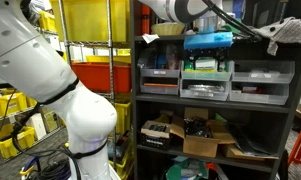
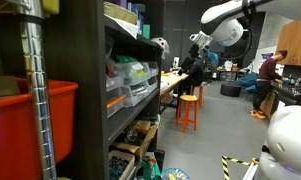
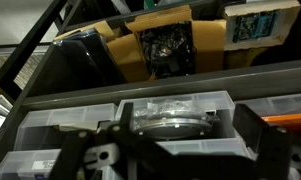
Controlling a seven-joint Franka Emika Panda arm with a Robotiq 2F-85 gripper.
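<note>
My gripper [image 1: 208, 63] is in front of the top of the middle clear drawers, its dark fingers spread apart. In the wrist view the open gripper has one dark finger on each side of a clear plastic bin [image 3: 175, 104]. A silvery curved object [image 3: 173, 128] shows there, with no visible grip on it. Green and white contents show in the upper middle drawer [image 1: 203, 73], partly behind the gripper. Whether the fingers touch any drawer, I cannot tell.
More clear drawers stand left [image 1: 158, 87] and right [image 1: 258, 97]. Below, open cardboard boxes [image 1: 218, 130] hold dark items. A basket [image 1: 168, 29] and a hanging grey cloth [image 1: 282, 35] are higher up. Open floor [image 2: 205, 145] lies beside the shelving.
</note>
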